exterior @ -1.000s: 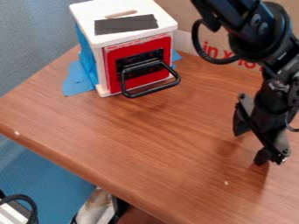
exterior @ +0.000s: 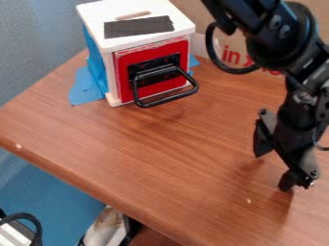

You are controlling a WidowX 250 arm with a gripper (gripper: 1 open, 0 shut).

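A small white box with a red door (exterior: 130,67) and a black handle (exterior: 166,96) stands at the back left of the wooden table, a dark strip lying on its top. My black gripper (exterior: 294,182) points down low over the right side of the table, well apart from the box. Whether its fingers are open or shut is hard to make out at this size.
The middle and left of the table (exterior: 141,163) are bare. A blue sheet (exterior: 87,86) lies under the box. Cardboard (exterior: 236,53) stands behind at the right. Beyond the left edge is a blue floor.
My gripper has shifted very slightly at the right of the table. The box looks unchanged.
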